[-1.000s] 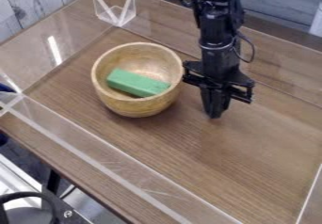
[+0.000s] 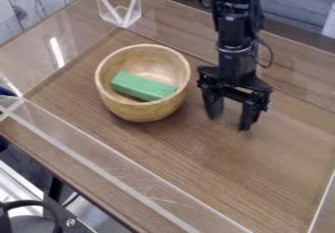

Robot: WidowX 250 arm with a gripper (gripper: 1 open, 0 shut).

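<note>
My black gripper [image 2: 233, 105] hangs low over the wooden table [image 2: 183, 173], right of a wooden bowl [image 2: 116, 105]. Its fingers point down and stand apart, and I see nothing held between them. A green block [image 2: 143, 88] lies inside the bowl.
A clear acrylic V-shaped holder stands at the upper left of the table, near its back edge. The front and right of the table are clear. A dark cable or fixture [image 2: 33, 220] shows at the lower left corner.
My gripper's fingertips look lower and more spread than before. The bowl and green block stay where they were.
</note>
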